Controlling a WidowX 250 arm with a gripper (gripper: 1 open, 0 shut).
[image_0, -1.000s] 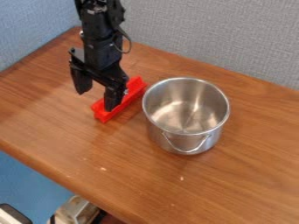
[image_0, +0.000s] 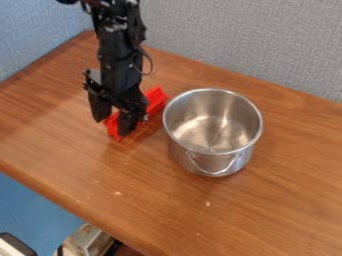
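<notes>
My black gripper (image_0: 115, 112) reaches down over a red elongated object (image_0: 154, 101) on the wooden table, its fingers around the near part of it; whether they touch it I cannot tell. The red object lies just left of a large steel pot (image_0: 214, 130) with a wire handle and a bare inside. My arm hides part of the red object.
The wooden table (image_0: 267, 210) is clear in front and to the right. A grey wall (image_0: 254, 40) stands behind. The table's left edge drops to a blue area, with some gear at the lower left corner.
My gripper has moved down and slightly forward onto the red object, covering more of it. The pot has not moved.
</notes>
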